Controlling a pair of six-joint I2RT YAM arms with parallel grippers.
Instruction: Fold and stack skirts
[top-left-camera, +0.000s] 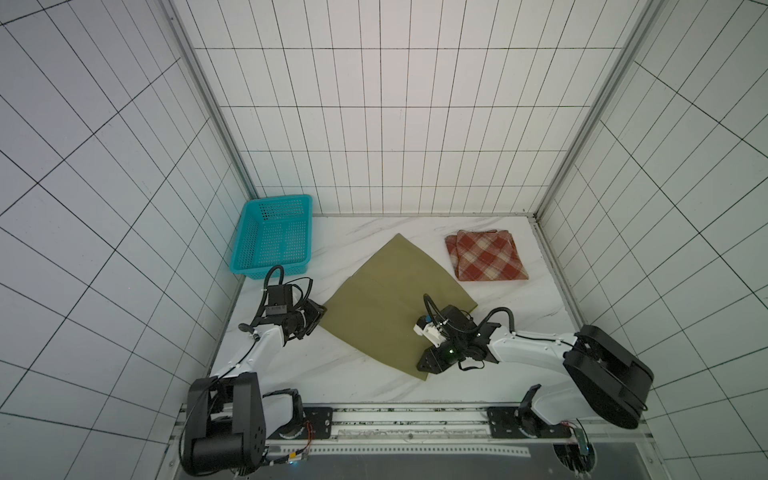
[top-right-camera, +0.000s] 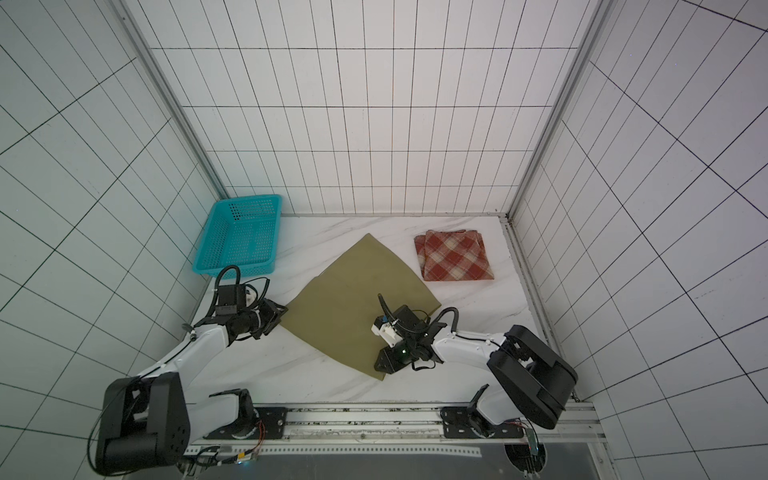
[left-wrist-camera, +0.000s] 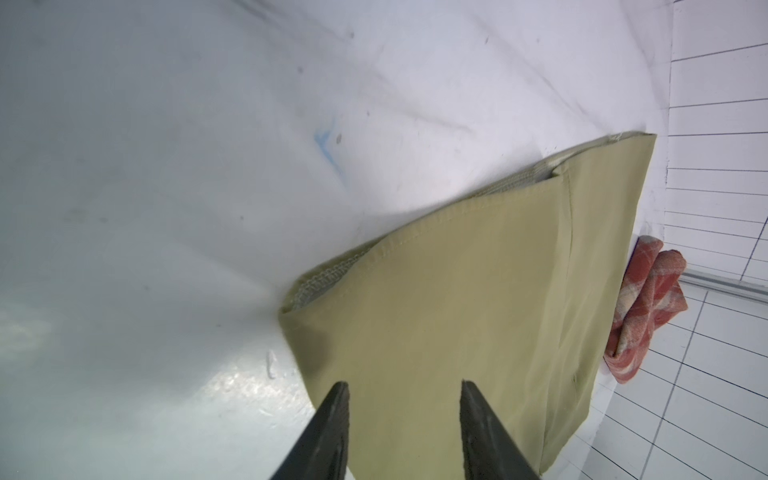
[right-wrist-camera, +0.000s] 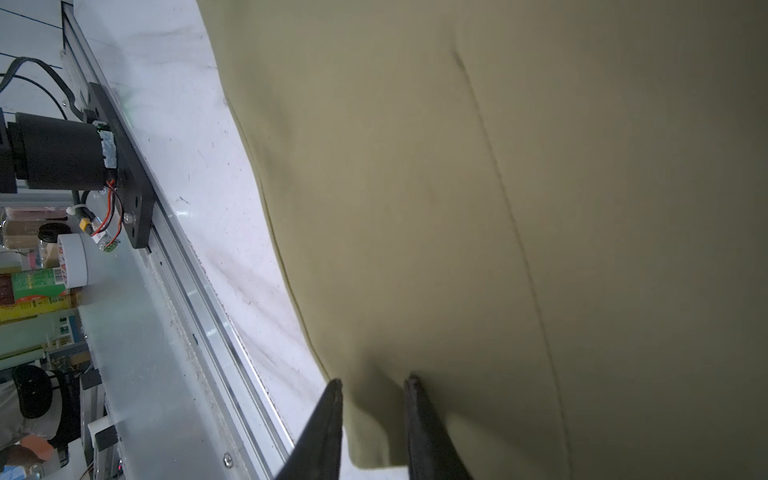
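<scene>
An olive skirt (top-left-camera: 384, 304) lies spread flat on the table, turned like a diamond. At its left corner is my left gripper (top-left-camera: 318, 314); in the left wrist view the fingers (left-wrist-camera: 332, 424) stand apart above the cloth with nothing gripped. My right gripper (top-left-camera: 428, 368) is low over the skirt's near corner. Its fingers (right-wrist-camera: 320, 432) are apart, with the corner of the olive cloth (right-wrist-camera: 448, 240) showing between and below them. A red plaid skirt (top-left-camera: 486, 257), folded into a rough rectangle, rests at the back right.
A teal basket (top-left-camera: 273, 236) stands empty at the back left, close behind my left arm. White tiled walls close off the back and both sides. Bare table (top-left-camera: 344, 376) shows along the front left.
</scene>
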